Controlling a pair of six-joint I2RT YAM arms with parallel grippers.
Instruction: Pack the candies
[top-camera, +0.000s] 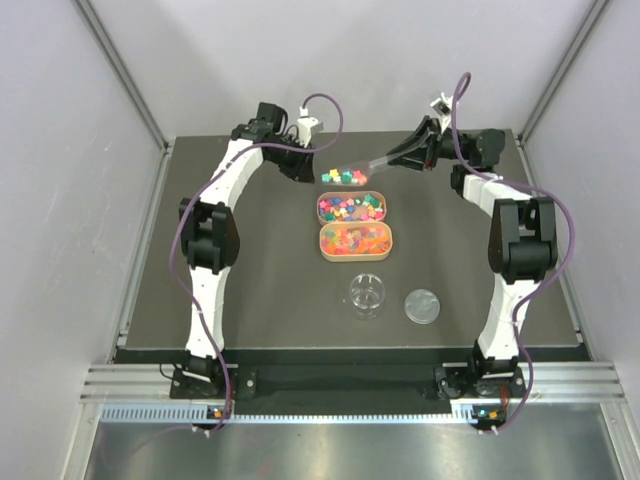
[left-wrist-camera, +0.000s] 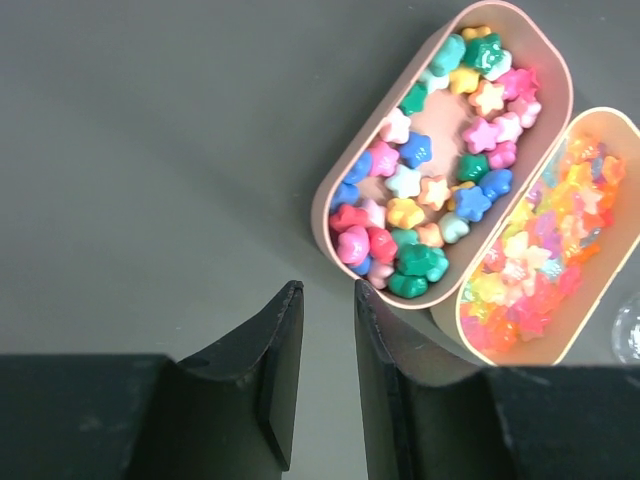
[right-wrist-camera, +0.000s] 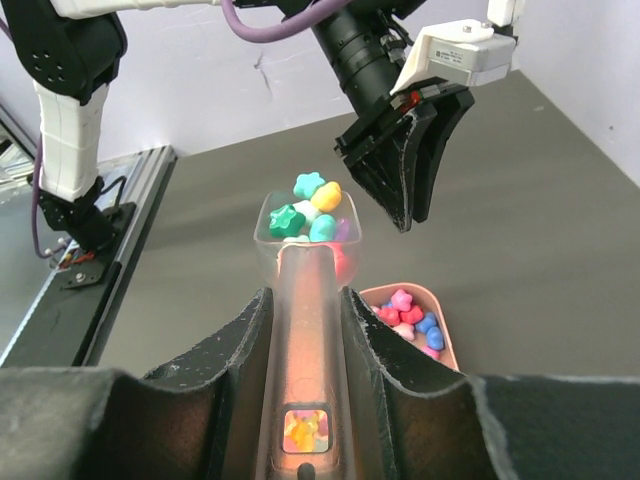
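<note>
A clear scoop (top-camera: 380, 163) filled with star candies (top-camera: 344, 177) is held level above the table, my right gripper (top-camera: 394, 160) shut on its handle (right-wrist-camera: 308, 360). Left of the scoop, a small gap away, my left gripper (top-camera: 306, 178) is part open; between its fingers only bare table shows. Below the scoop sits a pink oval box (left-wrist-camera: 330, 185) of opaque star candies (left-wrist-camera: 405, 212). Against it stands an orange oval box (top-camera: 357, 257) of translucent candies (left-wrist-camera: 540, 260).
Nearer the front edge stands an empty clear jar (top-camera: 367, 293), with a round clear lid (top-camera: 422, 307) lying to its right. Bare table surrounds them, and the left side is open.
</note>
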